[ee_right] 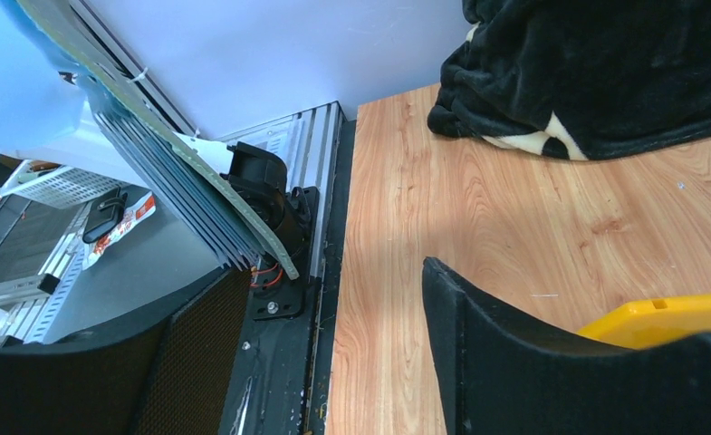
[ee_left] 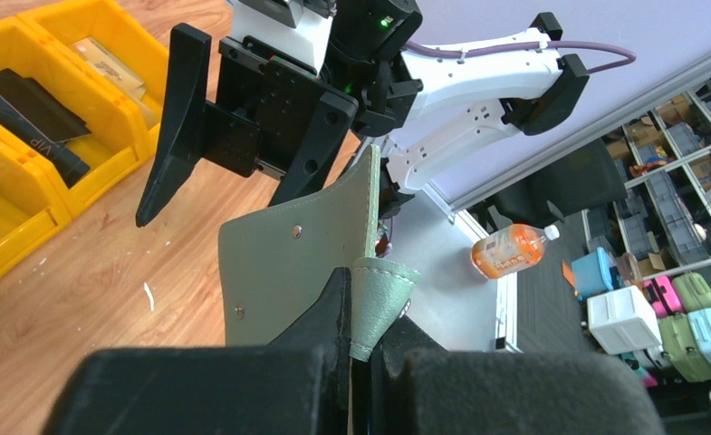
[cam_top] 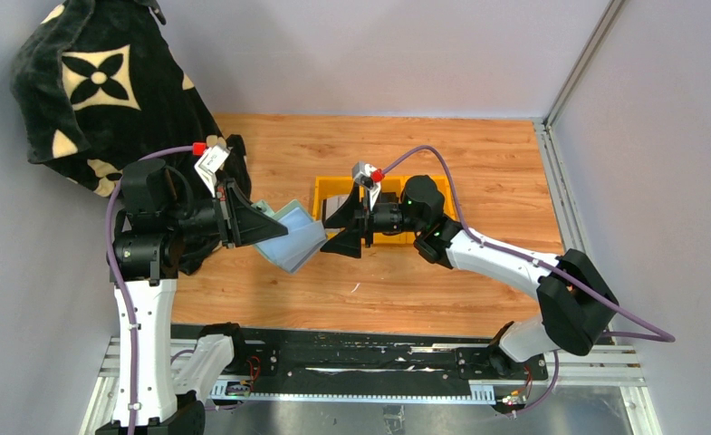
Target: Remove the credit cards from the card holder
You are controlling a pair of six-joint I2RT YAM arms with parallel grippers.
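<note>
A pale green card holder (ee_left: 302, 245) hangs in the air over the left part of the table, its flap spread and its clear inner sleeves (ee_right: 175, 186) fanned out. My left gripper is shut on its folded edge. To the right of the holder, my right gripper (cam_top: 327, 237) stands open and empty, its fingertips near the sleeves' outer edge in the top view. In the right wrist view the sleeves end just beyond the left finger (ee_right: 197, 353); whether they touch cannot be told. No single credit card can be made out inside the sleeves.
Behind my right gripper sits a yellow bin (cam_top: 318, 195) with compartments; a black item (ee_left: 34, 100) and pale cards (ee_left: 111, 63) lie in it. A dark patterned blanket (cam_top: 89, 118) covers the back left. The table's front (cam_top: 397, 290) is clear.
</note>
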